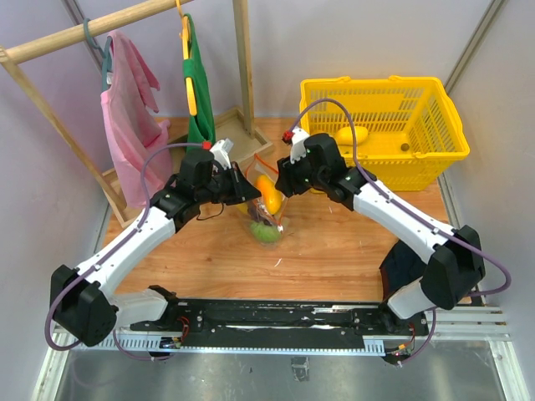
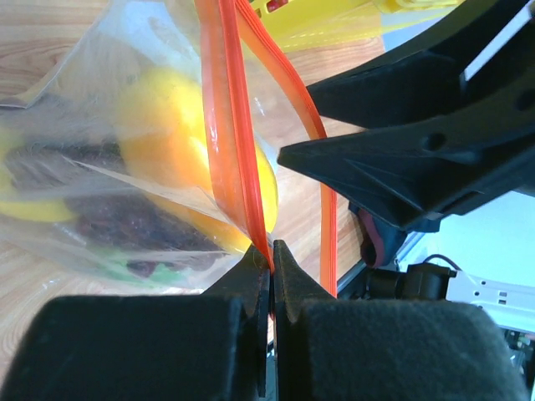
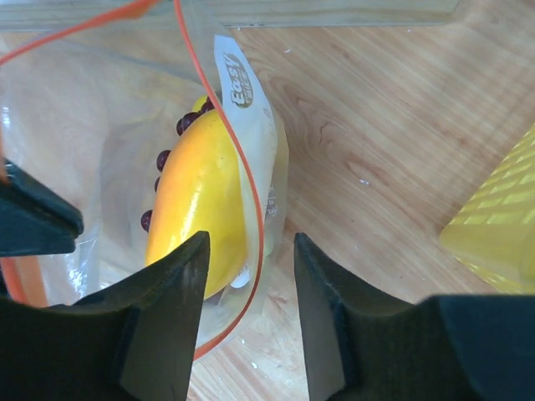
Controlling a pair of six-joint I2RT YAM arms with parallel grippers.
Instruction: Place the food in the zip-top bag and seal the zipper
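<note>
On the table stands the clear zip bag (image 1: 276, 227) with orange zipper strips, its mouth spread. Inside are a yellow-orange mango-like fruit (image 3: 201, 196), dark grapes (image 3: 164, 159) and something green (image 1: 265, 232). My left gripper is shut on one orange strip (image 2: 234, 125) of the bag's mouth. From the right, my right gripper reaches the opposite side of the mouth. It is part open, and the other orange edge (image 3: 252, 185) runs between its fingers without being clamped. The yellow fruit lies beneath that gripper, within the bag.
A yellow basket (image 1: 384, 171) holding a yellow fruit (image 1: 351, 135) stands at the back right. Behind the left arm is a wooden rack (image 1: 244, 67) with a pink garment (image 1: 129, 117) and a green cloth (image 1: 199, 92). The table's front middle is clear.
</note>
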